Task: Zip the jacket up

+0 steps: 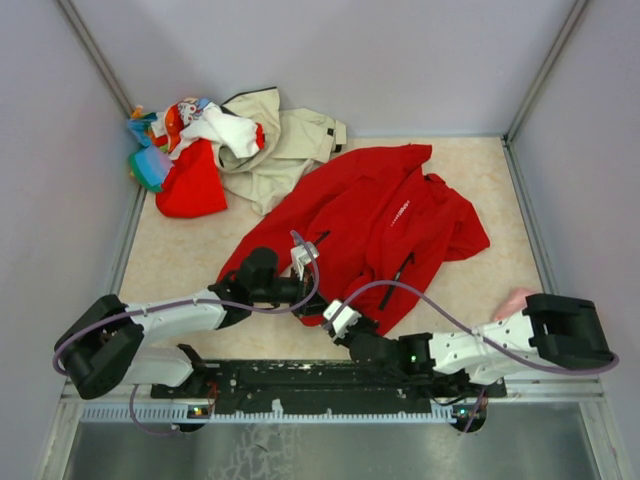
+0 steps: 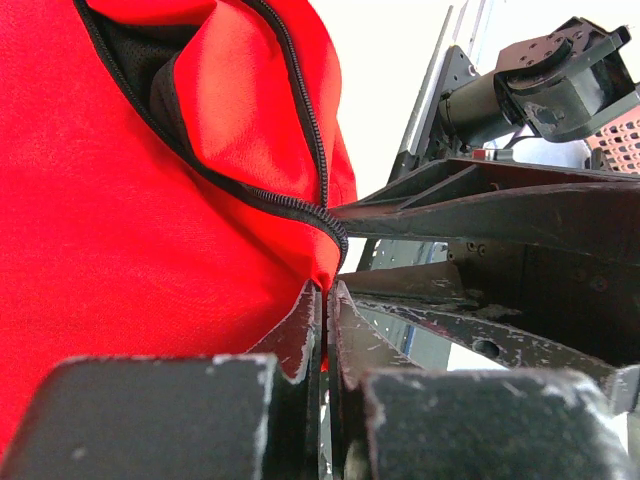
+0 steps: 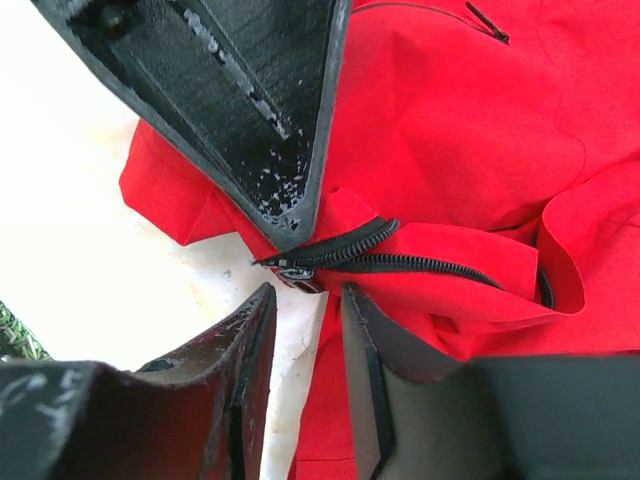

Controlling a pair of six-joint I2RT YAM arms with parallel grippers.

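The red jacket (image 1: 370, 220) lies spread on the table. My left gripper is shut at the bottom of the front edge, its tips against the red fabric just below the black zipper tape (image 2: 280, 200); whether fabric is pinched is hard to tell. My right gripper stands open beside the zipper's lower end, where a small zipper slider (image 3: 300, 278) shows just beyond its fingertips, with nothing clearly between them. In the top view both grippers meet at the jacket's near edge.
A pile of beige clothing (image 1: 290, 140), a red cloth (image 1: 190, 190) and colourful items lies at the back left. A pink object (image 1: 515, 300) is at the right edge. Bare table shows left and right of the jacket.
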